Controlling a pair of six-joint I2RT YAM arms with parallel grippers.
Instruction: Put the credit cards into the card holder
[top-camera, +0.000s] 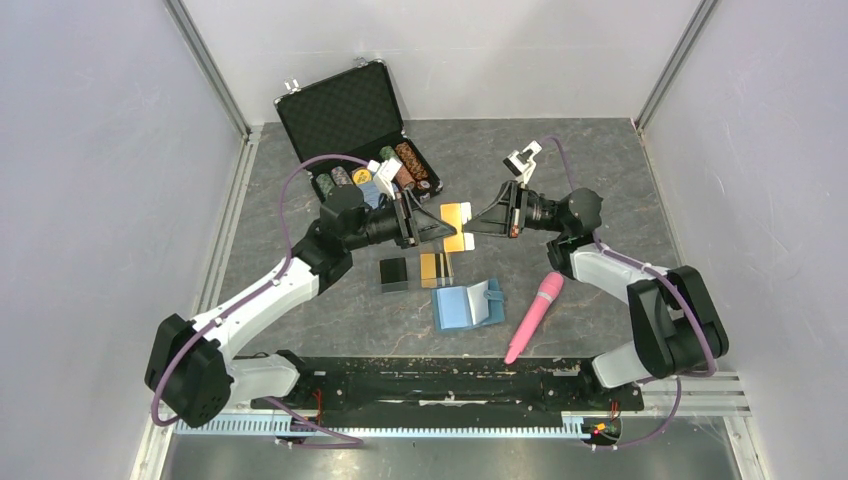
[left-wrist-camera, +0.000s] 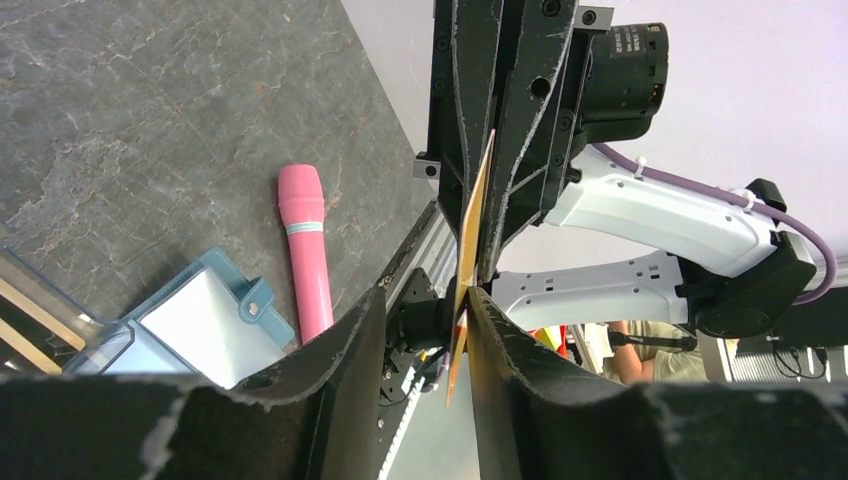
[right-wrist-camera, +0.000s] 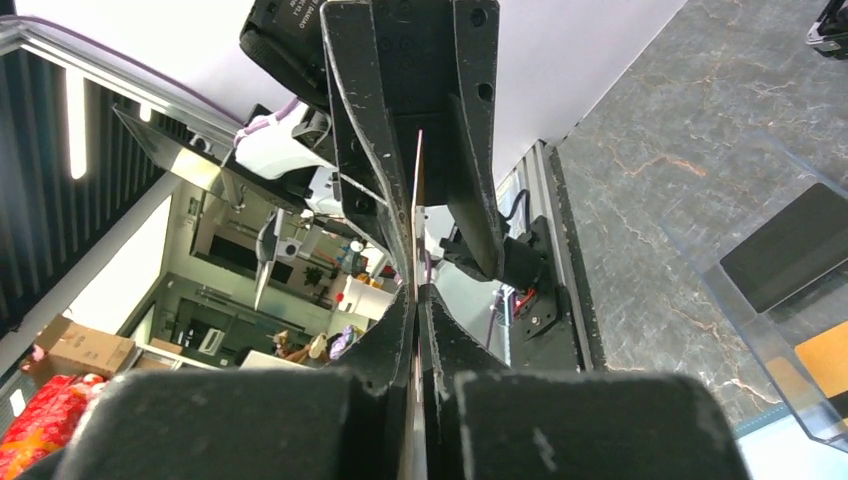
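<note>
An orange card (top-camera: 454, 215) hangs upright between the two grippers above the table. My right gripper is shut on its edge. My left gripper is open, its fingers apart on either side of the card (left-wrist-camera: 468, 250); the card lies close to one finger, and whether they touch I cannot tell. Below in the top view lies the blue card holder (top-camera: 453, 308), spread open with pale sleeves showing. A clear tray (right-wrist-camera: 757, 340) beside it holds a black card (top-camera: 394, 271) and another orange card (top-camera: 430, 266).
A pink microphone (top-camera: 536, 316) lies right of the holder. An open black case (top-camera: 338, 110) of poker chips stands at the back left. Bare grey table (top-camera: 610, 160) stretches across the back right.
</note>
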